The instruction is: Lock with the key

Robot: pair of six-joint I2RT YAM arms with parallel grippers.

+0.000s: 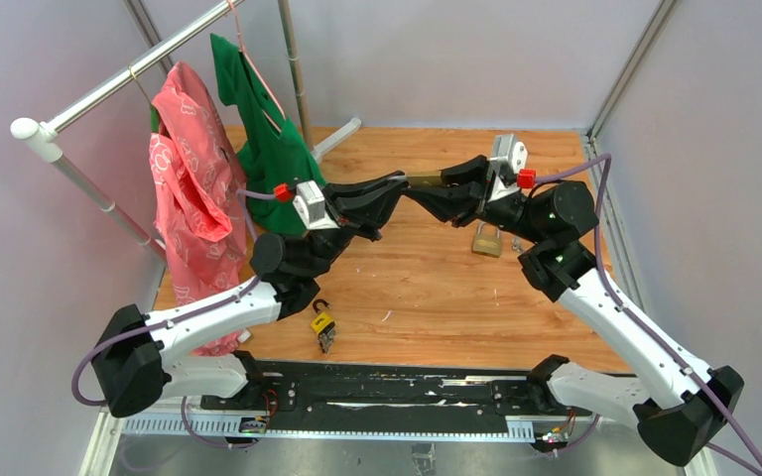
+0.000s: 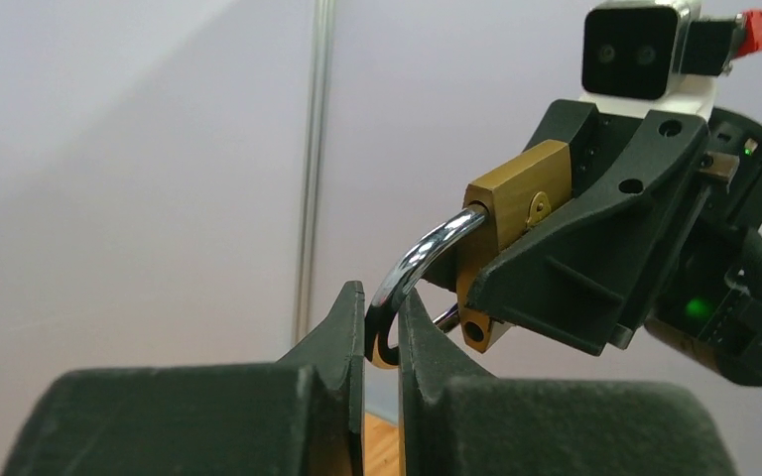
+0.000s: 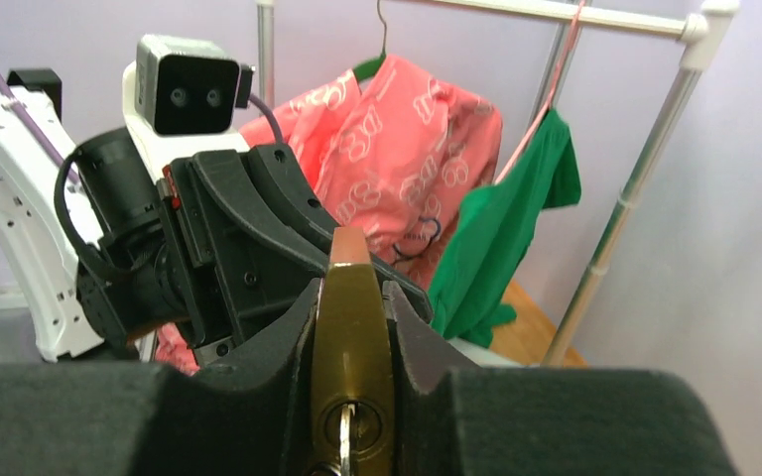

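Note:
A brass padlock [image 1: 423,178] [image 2: 504,193] is held in the air between both grippers. My right gripper [image 1: 419,190] is shut on its body; in the right wrist view a key [image 3: 346,436] shows at the keyhole in its near end. My left gripper [image 1: 393,182] is shut on the steel shackle [image 2: 427,250], whose tip end is partly hidden by the fingers, so whether it is closed into the body I cannot tell.
Another brass padlock [image 1: 486,246] lies on the wooden table at right, and a yellow padlock with keys [image 1: 321,323] at front left. A clothes rack [image 1: 84,102] with a pink garment [image 1: 193,248] and a green one [image 1: 274,159] fills the left side.

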